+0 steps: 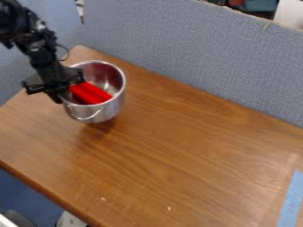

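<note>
A steel pot (pixel 109 80) with wire handles is at the left part of the wooden table, with a red object (pixel 89 94) inside it. My black gripper (pixel 62 93) is at the pot's left rim; its fingers look shut, and whether the rim is between them is hard to tell.
The wooden table (pixel 190 151) is bare to the right and front of the pot. A grey padded wall (pixel 190 53) runs along the back. A blue strip (pixel 289 197) lies at the right.
</note>
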